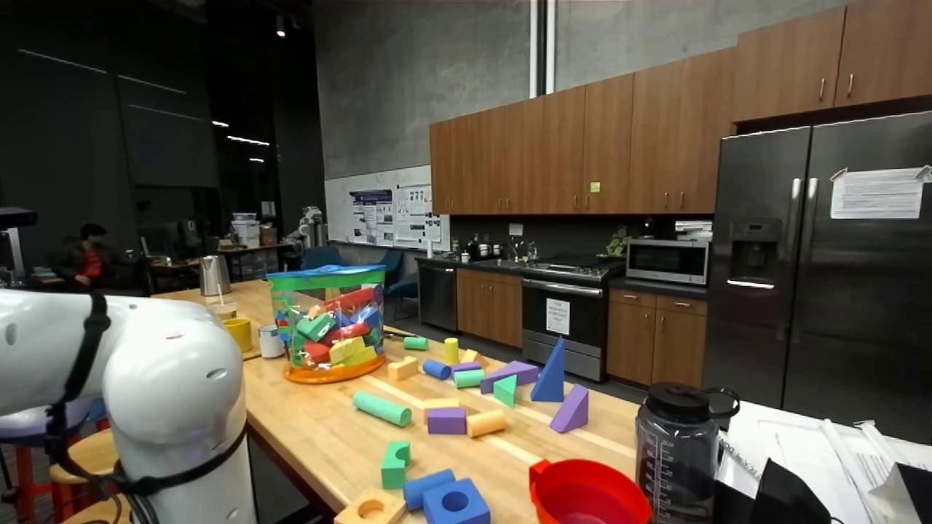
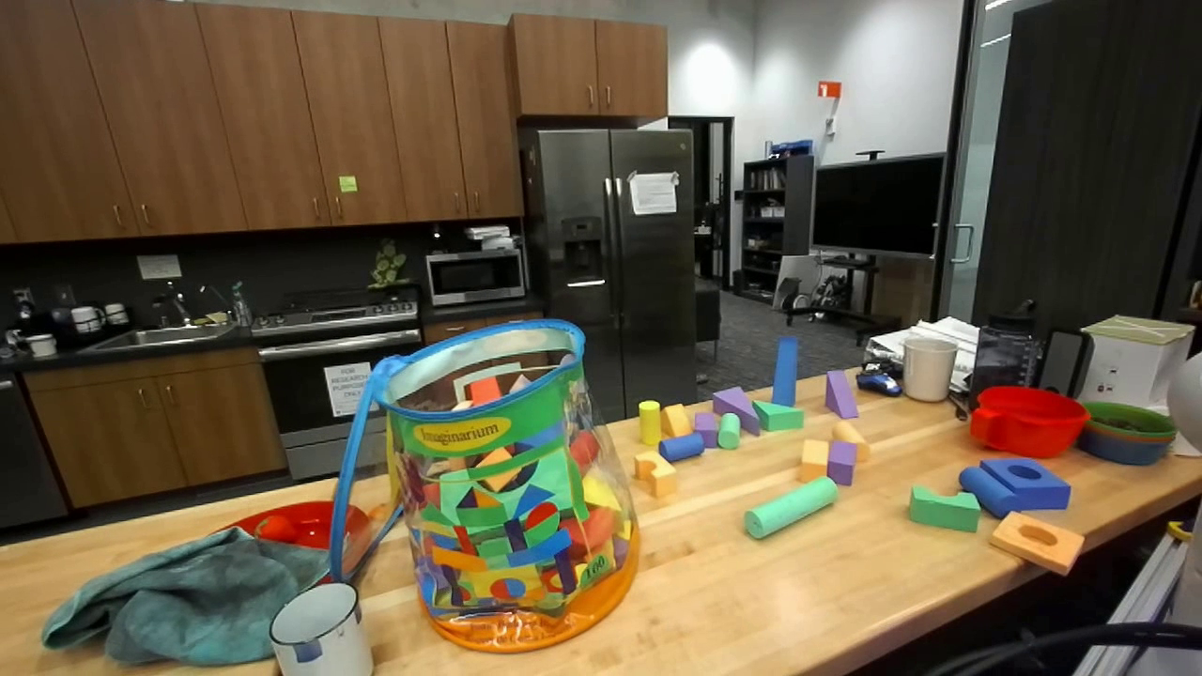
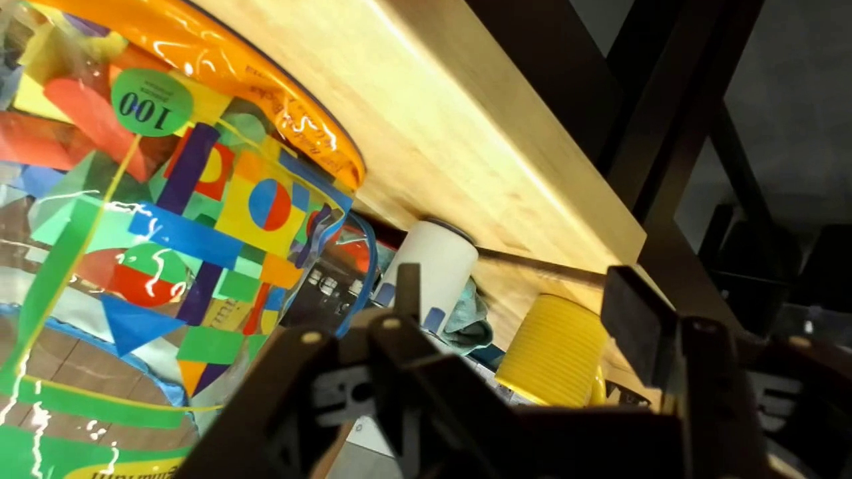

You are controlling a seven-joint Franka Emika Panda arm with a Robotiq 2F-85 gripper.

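Note:
In the wrist view my gripper is open, its dark fingers wide apart and nothing held between them. Beyond the gap are a yellow ribbed mug (image 3: pixel 555 351) and a white enamel mug (image 3: pixel 435 267). A clear bag of coloured blocks (image 3: pixel 223 263) with an orange base fills the left of that view. From outside, the same bag (image 2: pixel 507 496) stands upright on the wooden table. My arm (image 1: pixel 175 375) rises at the left of exterior view 1, but the gripper itself is out of both exterior views.
Loose blocks lie across the table, among them a green cylinder (image 2: pixel 791 507) and a tall blue wedge (image 1: pixel 548 374). A red bowl (image 1: pixel 587 493) and a dark bottle (image 1: pixel 674 454) stand at the near end. A teal cloth (image 2: pixel 186 597) lies beside the enamel mug. Bare wood (image 2: pixel 721 597) shows in front.

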